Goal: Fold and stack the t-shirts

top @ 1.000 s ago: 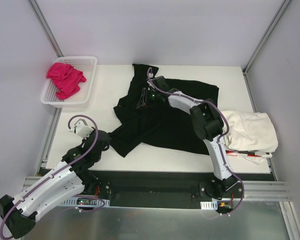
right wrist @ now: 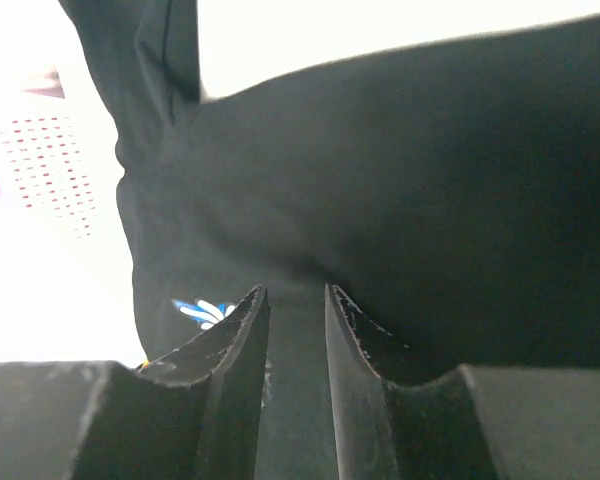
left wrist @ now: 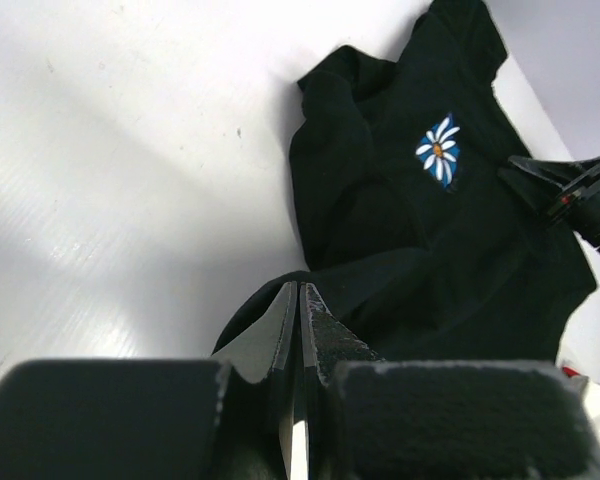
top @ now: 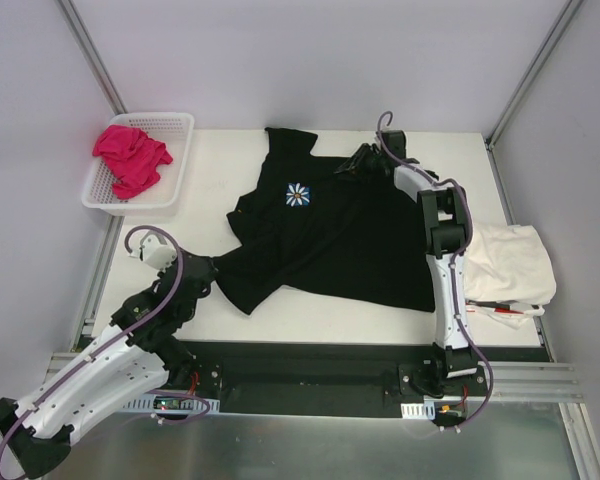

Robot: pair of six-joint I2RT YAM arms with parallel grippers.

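Observation:
A black t-shirt [top: 330,250] with a daisy patch [top: 298,194] lies spread, partly bunched at its left, across the table [top: 200,320]. My left gripper is shut on its near left part, with the cloth held between the fingers. My right gripper hangs over the upper part of the shirt near the back of the table, partly open, with no cloth seen gripped between its fingers.
A white basket [top: 174,150] holding pink cloth [top: 132,160] stands at the back left. A pile of white cloth [top: 500,260] lies at the right edge. Bare table shows left of the shirt and along its front.
My right arm has moved right and toward the back, away from the daisy patch, which is uncovered now. The left arm has shifted very slightly.

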